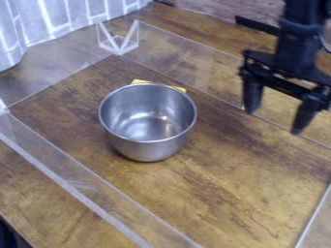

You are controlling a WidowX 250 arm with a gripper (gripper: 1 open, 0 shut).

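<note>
A steel pot (147, 136) stands upright on the wooden table, left of centre, its inside empty as far as visible. A small yellow item (157, 83) lies just behind it, mostly hidden by the pot. My gripper (278, 102), dark and motion-blurred, hangs at the upper right, apart from the pot, open with nothing visible between its fingers.
Clear plastic walls (72, 175) border the work area on the left and back. A white curtain (45, 19) hangs at the top left. The wooden table (253, 184) is bare to the right of the pot and in front of it.
</note>
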